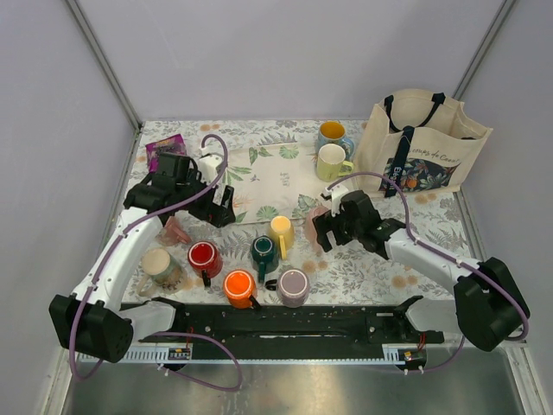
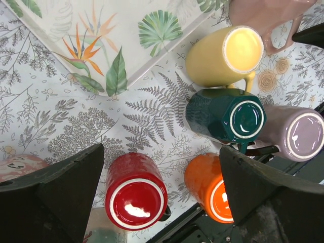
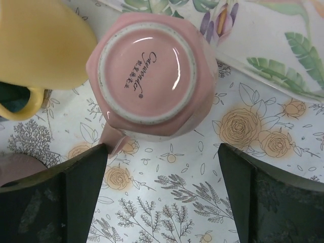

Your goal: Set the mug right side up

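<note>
A pink mug (image 3: pixel 147 71) lies upside down, base up, its handle toward the bottom of the right wrist view; my right gripper is open just over it, fingers apart. My left gripper hangs open above the upside-down red mug (image 2: pixel 135 200) and orange mug (image 2: pixel 200 182). Other inverted mugs show: yellow (image 2: pixel 217 55), dark green (image 2: pixel 223 114), grey-mauve (image 2: pixel 296 131). In the top view a pale mug (image 1: pixel 160 266) and another pink one (image 1: pixel 173 232) sit at left.
A floral tray (image 1: pixel 268 181) fills the back middle. A blue mug (image 1: pixel 333 134), a light yellow mug (image 1: pixel 332 162) and a canvas bag (image 1: pixel 432 147) stand at back right. A purple packet (image 1: pixel 164 145) lies back left. Bare table shows at right.
</note>
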